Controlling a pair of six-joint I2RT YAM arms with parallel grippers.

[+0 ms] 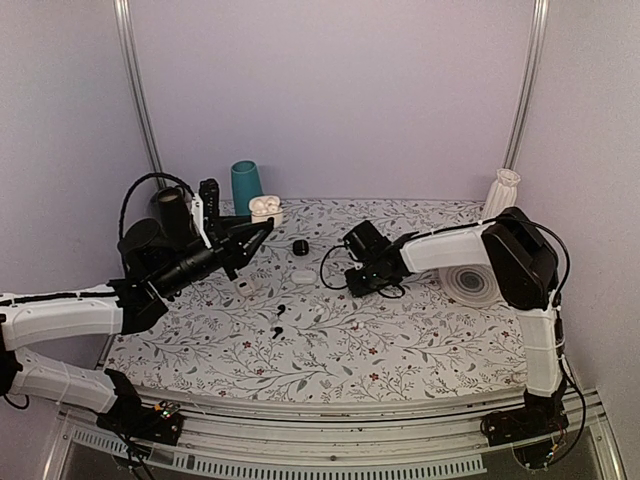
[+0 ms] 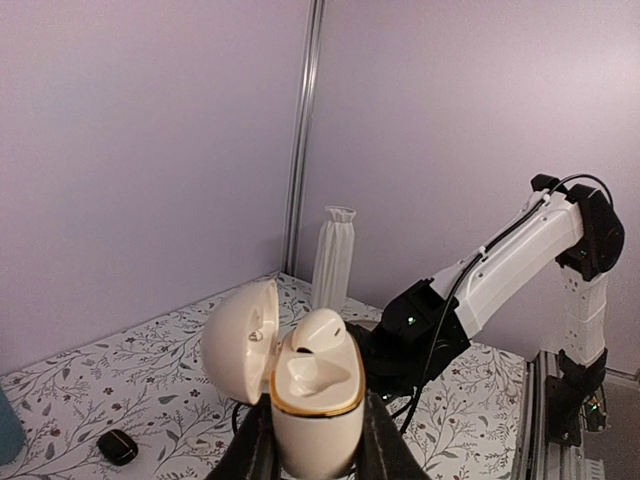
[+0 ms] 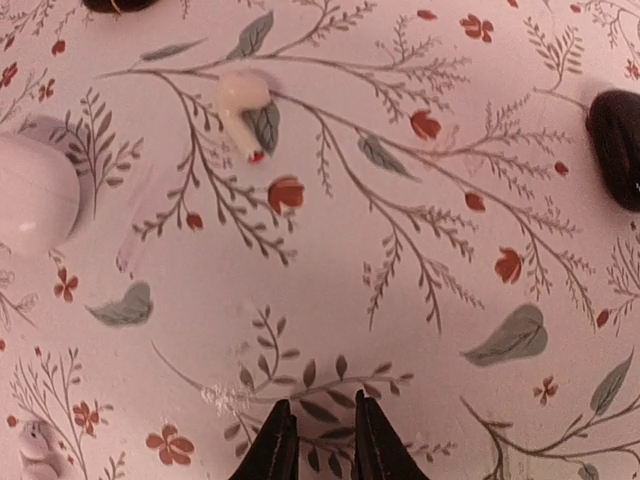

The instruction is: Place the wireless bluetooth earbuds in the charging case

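A white charging case (image 2: 320, 430), lid raised, with white earbud shapes inside, is held up in my left gripper (image 1: 258, 226), shut on it. My right gripper points down at the table; its fingertips are close together at the lower middle of the right wrist view, and whatever may be between them is too small to tell. A loose white earbud (image 3: 240, 110) with a red-marked tip lies on the patterned table above those fingers.
A black case (image 1: 300, 246), a small white case (image 1: 303, 277), another white item (image 1: 244, 287) and two black earbuds (image 1: 278, 332) lie on the table. A teal cup (image 1: 246, 180) stands at back left, a white vase (image 1: 500, 196) and a round ringed object (image 1: 467, 285) at right.
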